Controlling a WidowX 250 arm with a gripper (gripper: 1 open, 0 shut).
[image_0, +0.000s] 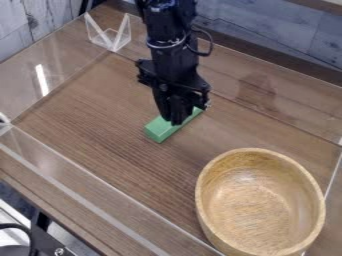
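Observation:
My black arm reaches down from the top centre of the camera view, its gripper (175, 103) low over a green block (166, 128) that lies on the wooden table. The block sits at an angle, partly hidden behind the gripper. Whether the fingers are apart or closed, and whether they touch the block, is hard to make out.
A large pale wooden bowl (259, 165) takes up the lower right. The left side of the wooden table (80, 140) is clear. Clear plastic pieces stand at the back left and left edge. A dark cable lies at the lower left corner.

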